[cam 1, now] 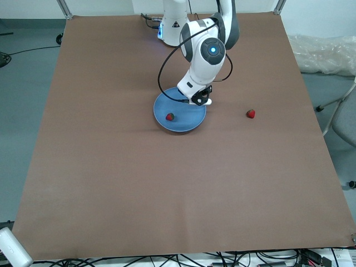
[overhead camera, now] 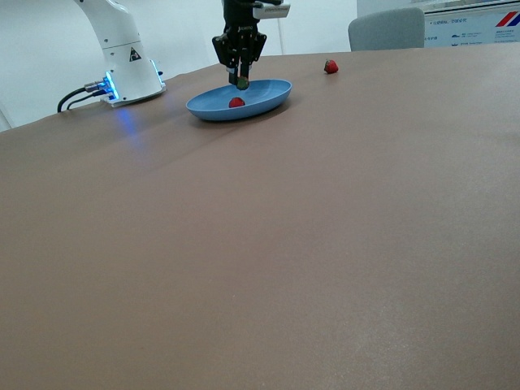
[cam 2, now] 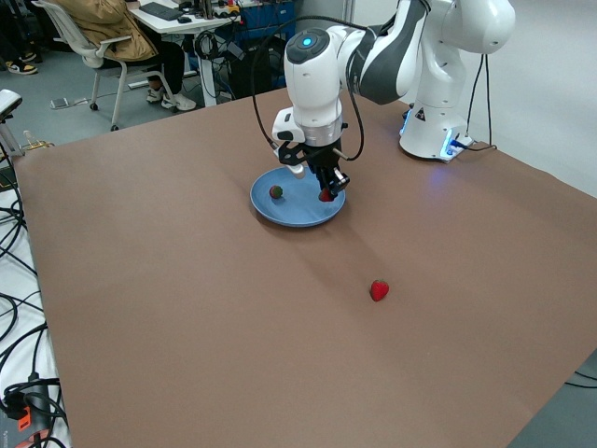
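Note:
A blue plate (cam 1: 179, 119) sits mid-table under my arm, holding a strawberry (cam 1: 169, 117) (cam 2: 276, 192). My gripper (overhead camera: 242, 80) (cam 2: 328, 190) is low over the plate, a second strawberry (cam 2: 325, 195) between its fingertips; whether the fingers are closed on it or parting is hard to tell. In the left view the fingertips are hidden by the arm. A third strawberry (cam 1: 251, 114) (overhead camera: 331, 67) (cam 2: 379, 290) lies on the brown table, apart from the plate.
The brown table (cam 1: 178, 189) is clear around these things. Cables and equipment line its outer edge, with chairs beyond it and the arm's white base (cam 2: 432, 131) behind the plate.

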